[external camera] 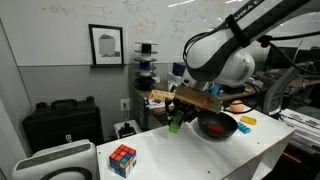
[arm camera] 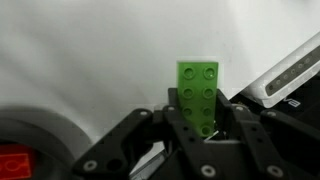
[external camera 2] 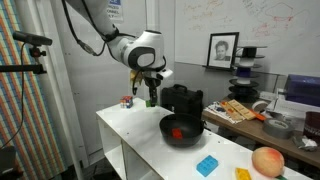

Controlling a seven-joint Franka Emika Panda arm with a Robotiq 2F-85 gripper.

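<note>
A green studded toy block (arm camera: 198,97) is gripped by my gripper, which is shut on it above bare white table. The same green block (external camera: 175,125) shows below the fingers in exterior view 1, between the Rubik's cube and the pan. In exterior view 2 my gripper (external camera 2: 151,98) hangs to the left of the pan. A black pan (external camera 2: 182,132) sits on the table with a red block (external camera 2: 177,133) inside. At the lower left of the wrist view, part of the pan and its red block (arm camera: 15,162) appear.
A Rubik's cube (external camera: 123,160) stands on the table's left part, near a white appliance (external camera: 58,165). Beyond the pan lie a blue block (external camera 2: 207,166), a yellow block (external camera 2: 243,174) and an orange round object (external camera 2: 268,161). White table lies clear between cube and pan.
</note>
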